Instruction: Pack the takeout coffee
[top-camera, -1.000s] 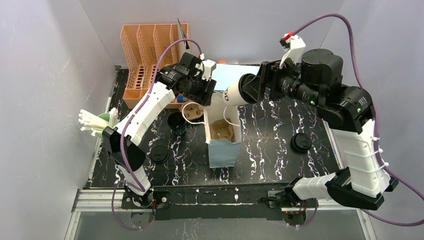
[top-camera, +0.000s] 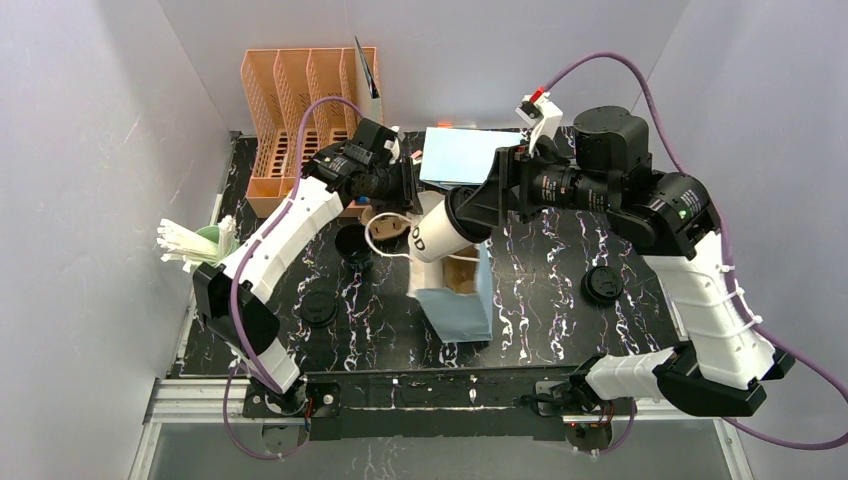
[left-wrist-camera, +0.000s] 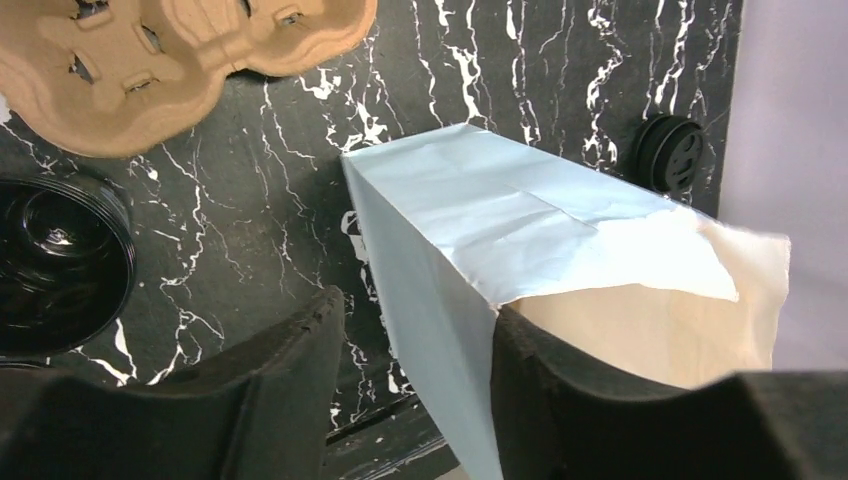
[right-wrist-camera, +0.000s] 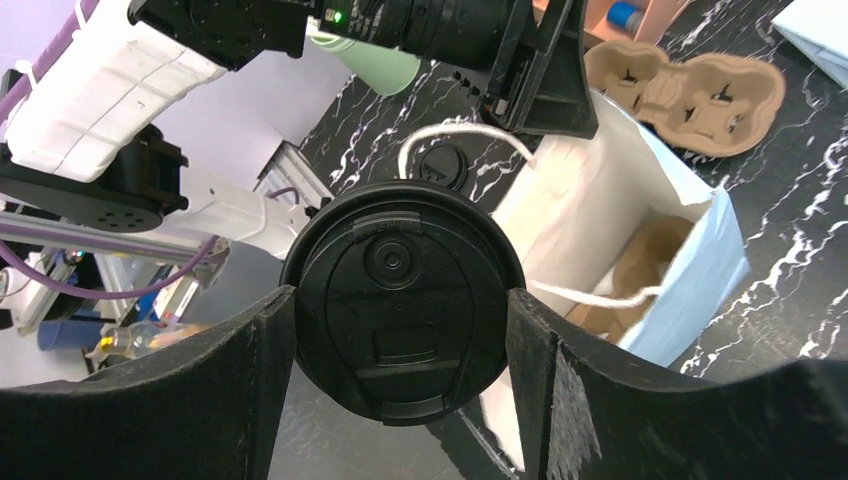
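Observation:
A light blue paper bag (top-camera: 452, 310) stands open at the table's middle, with handles and a cardboard carrier visible inside (right-wrist-camera: 650, 255). My right gripper is shut on a white cup (top-camera: 440, 232) with a black lid (right-wrist-camera: 400, 300), held tilted over the bag's mouth. My left gripper is at the bag's upper edge (left-wrist-camera: 480, 240), its fingers part open on either side of or beside that edge; whether it grips the paper cannot be told.
A cardboard carrier (left-wrist-camera: 170, 60), black cup (left-wrist-camera: 55, 260) and loose lids (top-camera: 602, 285) lie around the bag. An orange rack (top-camera: 270, 120) and blue sheets (top-camera: 470, 150) are behind. Straws (top-camera: 185, 240) stand left.
The right gripper has carried the cup down and leftward over the bag. The left gripper has shifted slightly left and forward, and the bag's top has moved with changing shape.

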